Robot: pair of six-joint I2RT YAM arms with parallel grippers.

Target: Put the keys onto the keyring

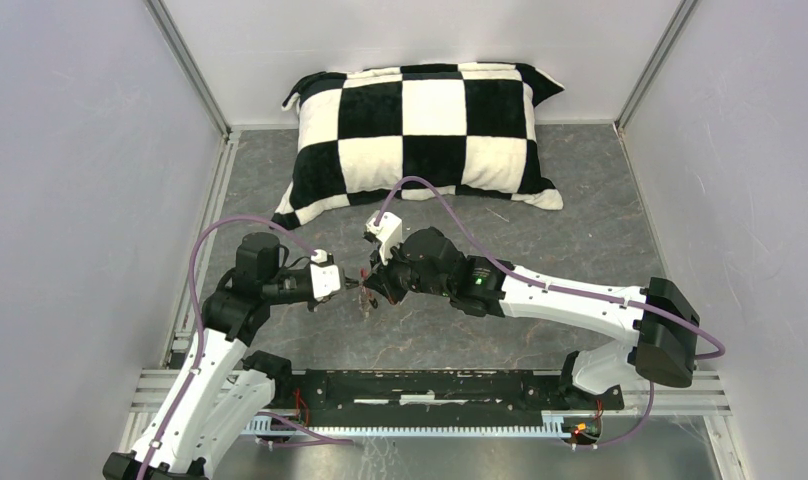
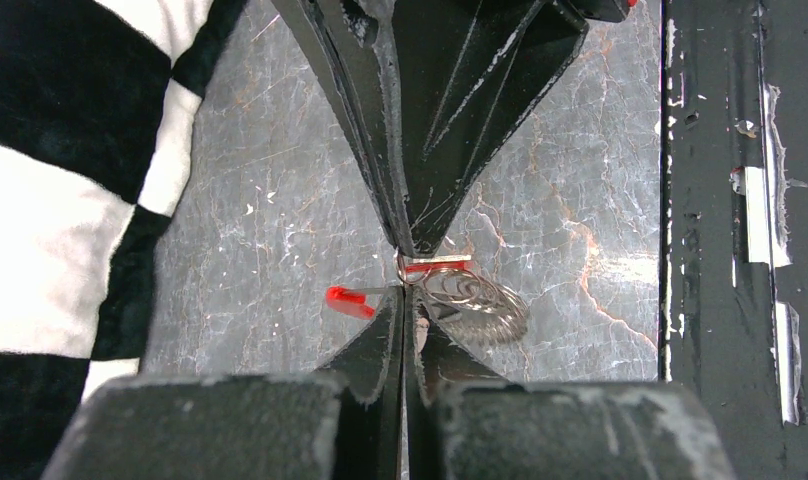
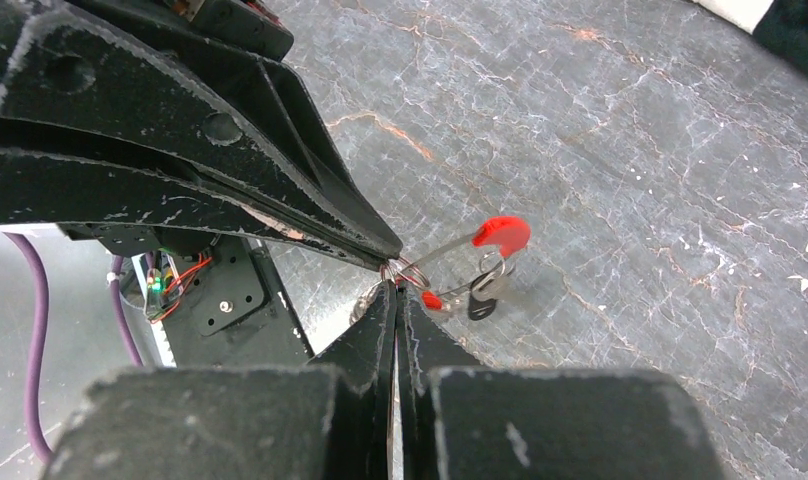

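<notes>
My left gripper (image 1: pixel 354 283) and right gripper (image 1: pixel 373 284) meet at the centre-left of the top view. Both are shut, their tips close together at thin metal rings. In the left wrist view a silver coiled keyring (image 2: pixel 480 300) hangs just behind the tips, with red-ended metal pieces (image 2: pixel 348 298) around it. In the right wrist view a red-headed key (image 3: pixel 502 232) and small rings (image 3: pixel 413 272) show by the tips; which fingers grip which piece I cannot tell for sure.
A checkered pillow (image 1: pixel 433 133) lies along the back wall. Bare grey floor (image 1: pixel 580 230) is free at the right. A black rail (image 1: pixel 430 390) runs along the front edge.
</notes>
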